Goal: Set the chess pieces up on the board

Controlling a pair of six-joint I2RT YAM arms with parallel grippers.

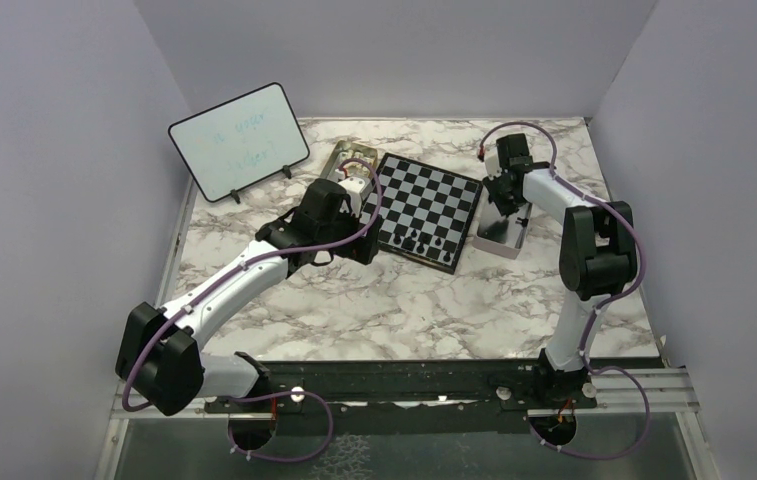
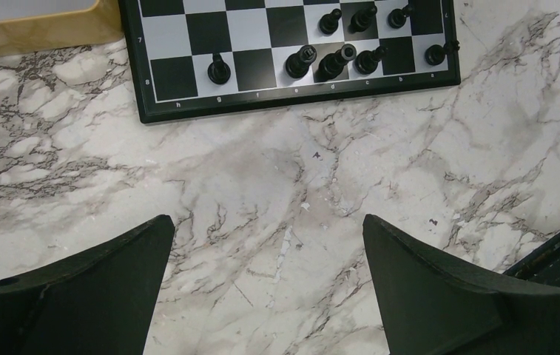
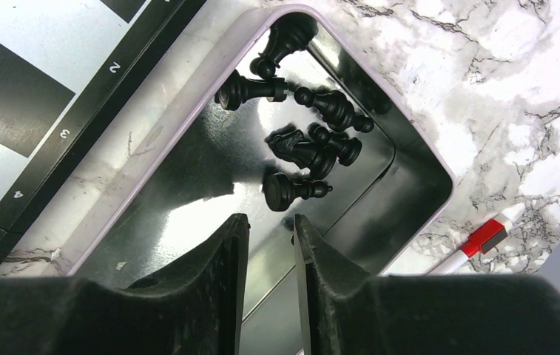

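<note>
The chessboard (image 1: 426,200) holds several black pieces along its near edge, among them a pawn (image 2: 328,24) and a taller piece (image 2: 300,63). My left gripper stands open over bare marble at the board's near-left side, its fingers wide apart. My right gripper is over the pink-rimmed tray (image 3: 166,155) right of the board, fingers part open. In that tray several black pieces lie on their sides, including a knight (image 3: 299,151) and a piece (image 3: 284,192) just beyond my right fingertips.
A tan tray (image 2: 55,31) with pale pieces stands left of the board. A whiteboard (image 1: 239,140) stands at the back left, and a marker (image 3: 484,238) lies right of the pink tray. The near table is clear.
</note>
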